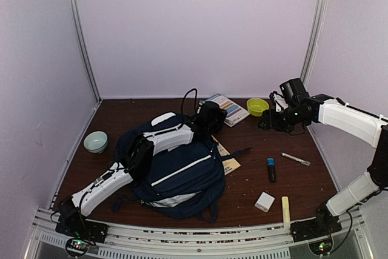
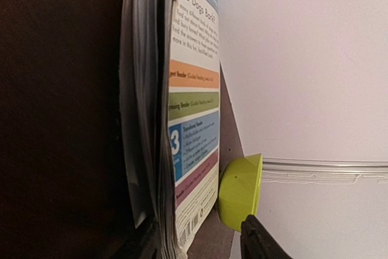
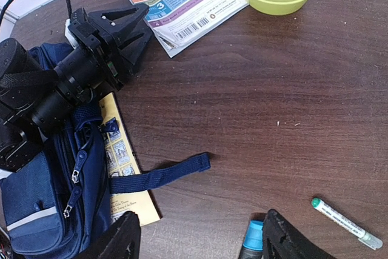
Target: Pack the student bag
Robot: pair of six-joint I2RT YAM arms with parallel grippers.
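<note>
The navy backpack (image 1: pixel 182 186) lies on the left-centre of the table, a yellowish book (image 3: pixel 126 192) beside it. At the back, a booklet with coloured bands (image 2: pixel 193 89) lies next to a yellow bowl (image 1: pixel 257 106). My left gripper is at that booklet, fingers apart at its near edge; whether it grips is unclear. My right gripper hangs open over the right side, above a blue-capped black cylinder (image 1: pixel 271 171). A white marker (image 1: pixel 296 159), a white box (image 1: pixel 264 202) and a pale yellow stick (image 1: pixel 285 211) lie on the right.
A pale blue bowl (image 1: pixel 96 142) stands at the far left. Walls enclose the back and both sides of the wooden table (image 1: pixel 242 174). The centre right is mostly clear.
</note>
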